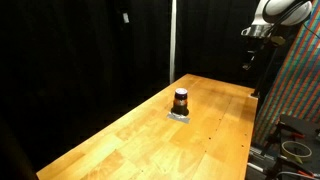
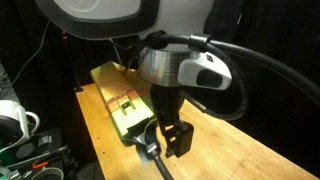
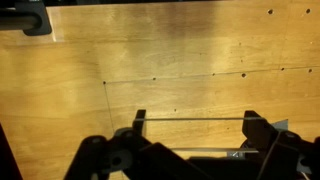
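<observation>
Wide apart in the wrist view, the fingers of my gripper stand open, with bare tabletop below them. Two thin pale lines run across between the fingers; what they are is unclear. A dark jar-like object (image 1: pixel 181 101) stands on the wooden table (image 1: pixel 140 135), with a flat grey piece (image 1: pixel 178 118) at its foot. In the wrist view a bit of grey (image 3: pixel 281 125) shows by the right finger, which covers most of what lies there. From exterior view 1, the arm (image 1: pixel 280 15) is at the far right end, well away from the jar.
A green and tan object (image 2: pixel 128 112) sits at the table's side in exterior view 2, partly behind the arm. Dark curtains (image 1: pixel 80 70) hang along the back. Much of the tabletop is clear. A dark bracket (image 3: pixel 37 18) shows at the table's edge.
</observation>
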